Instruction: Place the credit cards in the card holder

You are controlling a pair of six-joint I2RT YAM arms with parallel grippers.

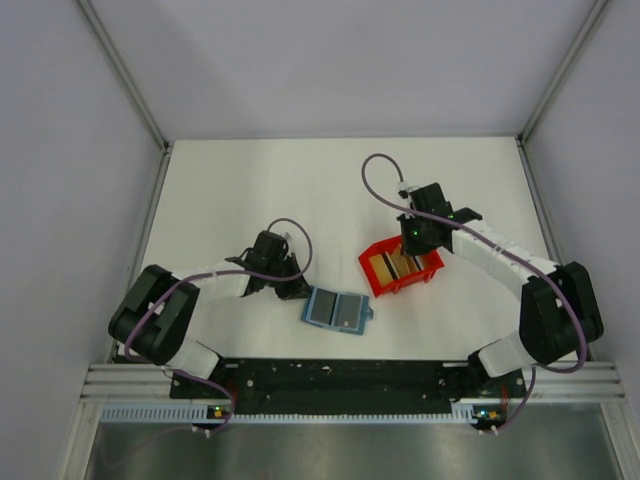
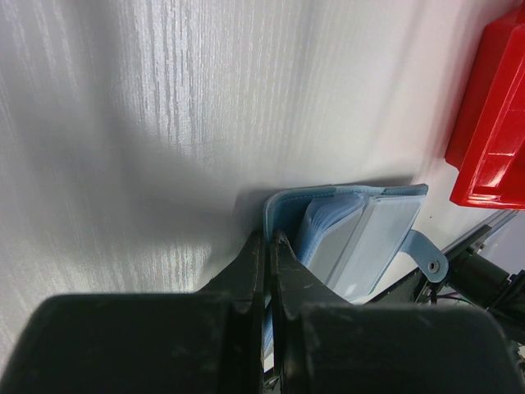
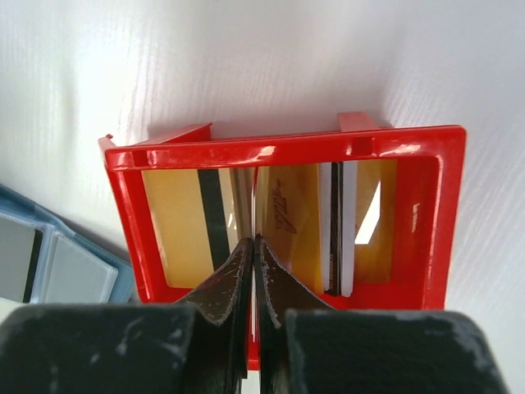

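Note:
The blue card holder (image 1: 335, 309) lies open on the table, its clear pockets (image 2: 394, 226) facing up. At its left edge, my left gripper is shut on the holder's thin rim. To the right, a red tray (image 3: 279, 152) contains the cards: gold ones (image 3: 179, 226), a black strip and white edges among them. My right gripper points down into this tray and is shut. A thin upright edge lines up with its fingertips, but no card shows clearly gripped between them.
The holder's flap with a snap (image 2: 428, 256) sticks out on its right side. A narrow gap of bare table (image 1: 362, 285) separates holder and tray. The table behind both is clear.

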